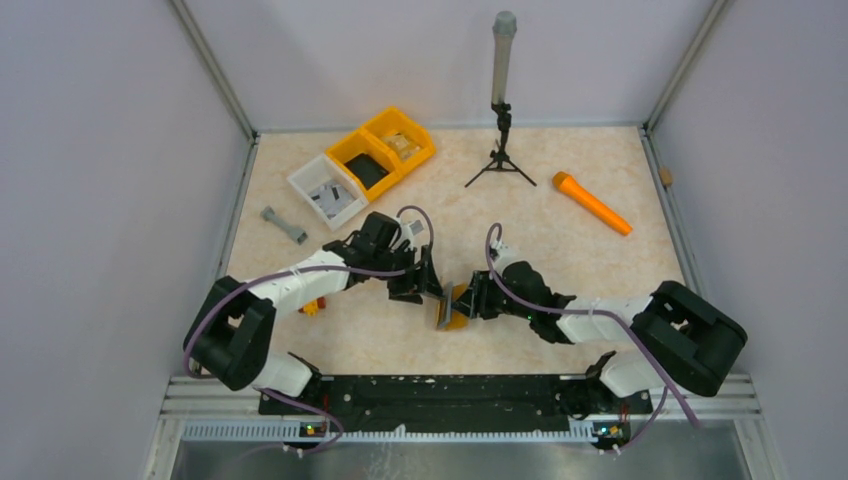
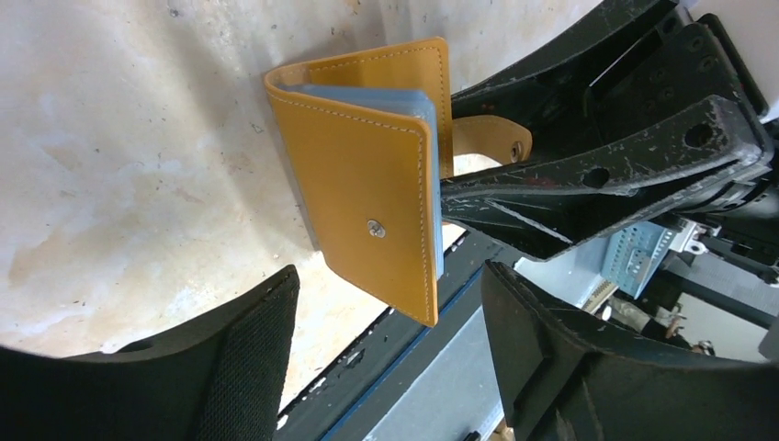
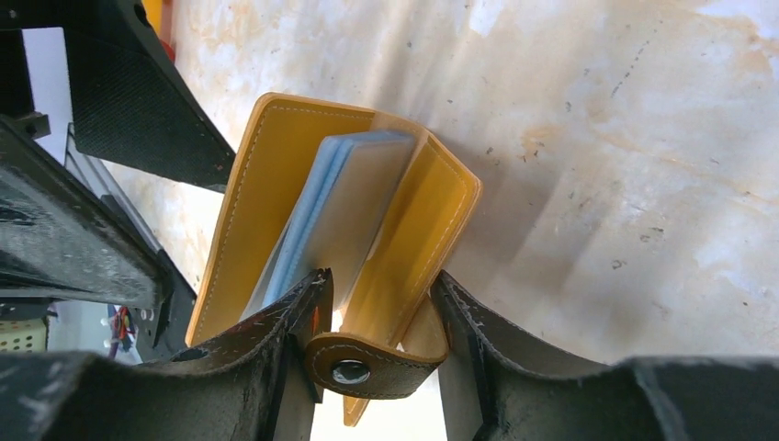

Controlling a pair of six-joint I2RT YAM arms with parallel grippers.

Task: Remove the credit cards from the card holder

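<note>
The tan leather card holder (image 2: 354,202) stands on edge at the front middle of the table, with pale blue card sleeves (image 3: 358,184) inside. My right gripper (image 1: 472,298) is shut on the holder, around its snap strap (image 3: 367,363). My left gripper (image 1: 420,288) stands open just left of the holder; in the left wrist view its fingers (image 2: 230,358) flank the lower part of the frame with the holder's near corner between them, not gripped. Individual cards cannot be told apart from the sleeves.
Yellow and white bins (image 1: 393,134) sit at back left, a grey bar (image 1: 284,223) left of them, a small orange toy (image 1: 310,305) by the left arm. A black stand (image 1: 500,150) and orange microphone (image 1: 592,203) are at back right. The front edge is close below the holder.
</note>
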